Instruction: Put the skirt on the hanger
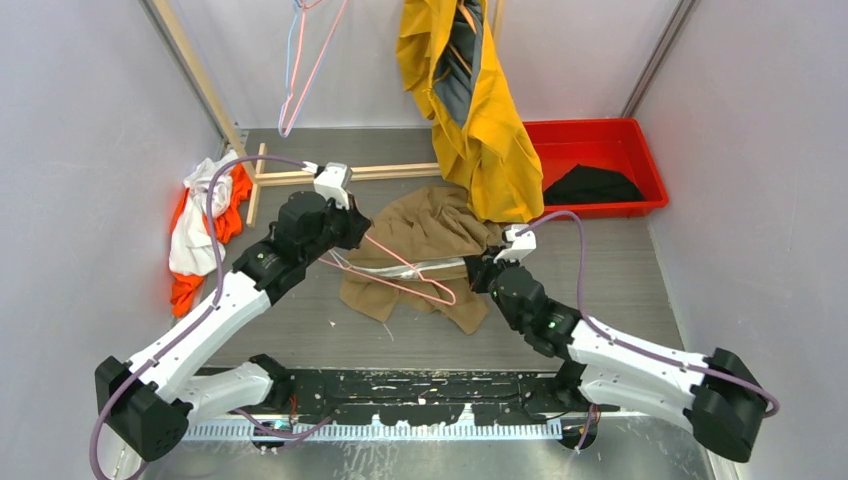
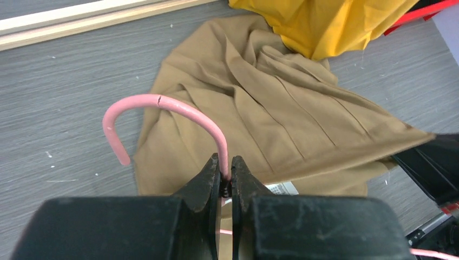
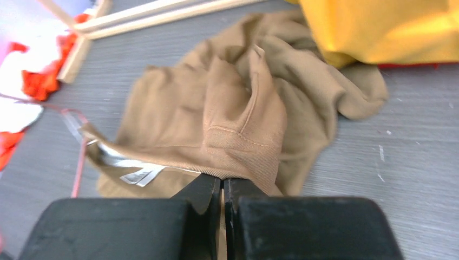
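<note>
My left gripper is shut on the neck of a pink hanger (image 1: pixel 415 280) below its hook (image 2: pixel 184 108); the hanger hangs slanted over the brown skirt (image 1: pixel 420 215), which lies crumpled on the floor. My right gripper is shut on the skirt's upper edge (image 3: pixel 162 158), holding it raised so the band stretches toward the hanger, with a white strip showing inside. Whether any part of the hanger is inside the skirt I cannot tell.
A yellow garment (image 1: pixel 470 150) hangs at the back beside a red bin (image 1: pixel 600 145) with black cloth. White and orange cloths (image 1: pixel 200 230) lie at left. Two more hangers (image 1: pixel 300 70) hang above a wooden frame (image 1: pixel 360 172).
</note>
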